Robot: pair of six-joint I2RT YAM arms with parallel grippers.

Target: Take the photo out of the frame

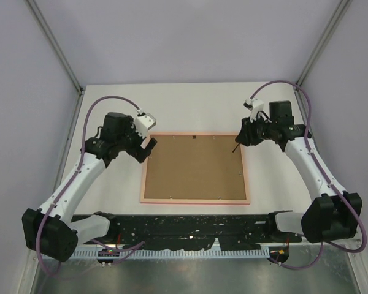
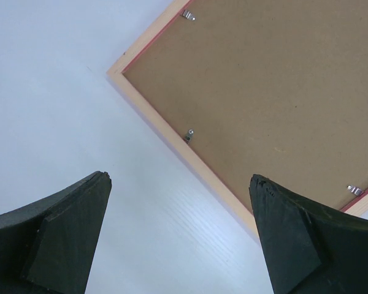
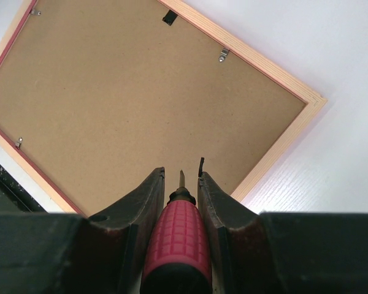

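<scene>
The photo frame [image 1: 146, 177] lies with its brown backing board [image 1: 193, 165] facing up inside a pale wooden border; any photo underneath is hidden. Small metal clips sit along the inner edges, such as one clip [image 2: 189, 136] in the left wrist view and another clip in the right. Over the frame's back left corner area, my left gripper [image 1: 147, 151] is open, its fingers wide apart with nothing between them. My right gripper is shut on a red-handled tool [image 3: 178, 239], like a screwdriver. Its thin shaft [image 1: 235, 147] points over the board near the back right corner.
A black tab [image 3: 170, 17] is fixed at the middle of the frame's back edge. The white table [image 1: 196, 107] is clear behind the frame and to both sides. A dark strip [image 1: 172, 226] runs along the front.
</scene>
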